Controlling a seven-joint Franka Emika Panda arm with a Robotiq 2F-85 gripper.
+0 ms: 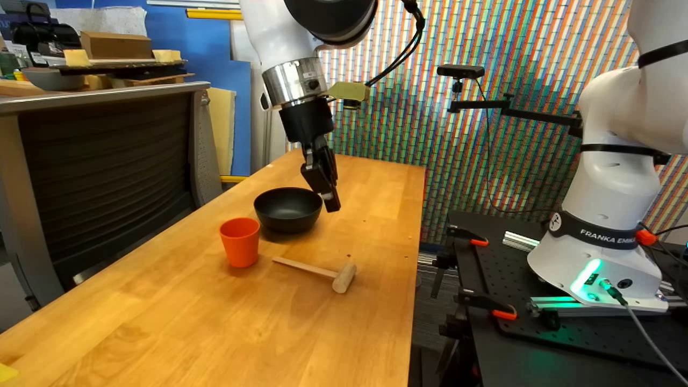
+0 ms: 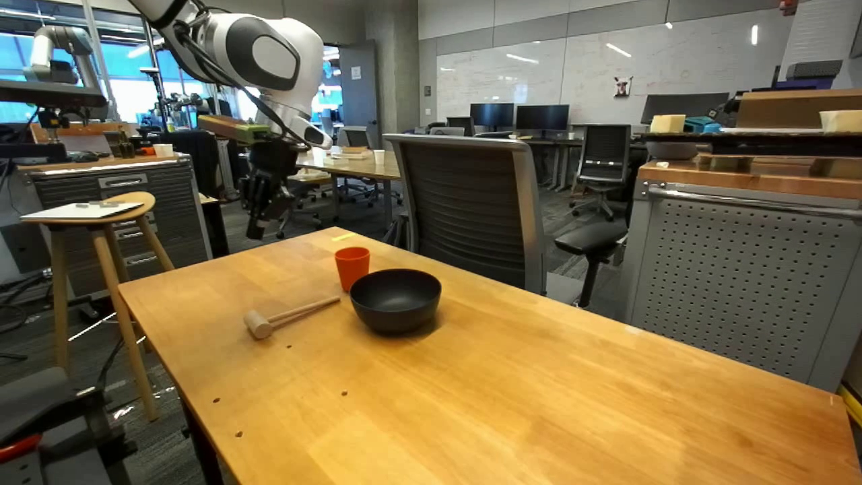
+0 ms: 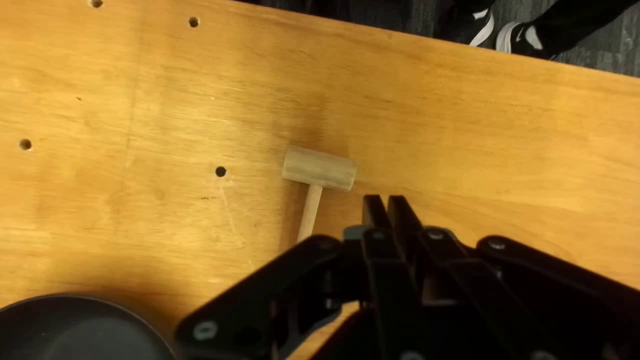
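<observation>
My gripper [image 1: 332, 205] hangs tilted above the table. In the wrist view its two fingers [image 3: 373, 211] stand almost together, and I can make out nothing between the tips. Below it a wooden mallet [image 3: 319, 167] lies flat, its handle partly covered by the gripper. The black bowl [image 1: 287, 222] stands upright behind the mallet in the first exterior view; only part of it shows at the wrist view's lower left. An orange cup [image 1: 239, 244] stands upright beside the bowl, near the mallet's handle end. No contact shows between gripper and mallet.
The wooden table [image 2: 517, 388] has wide clear areas on both sides of the objects. An office chair [image 2: 473, 210] stands against its far side. Someone's shoes [image 3: 528, 39] show past the table edge in the wrist view.
</observation>
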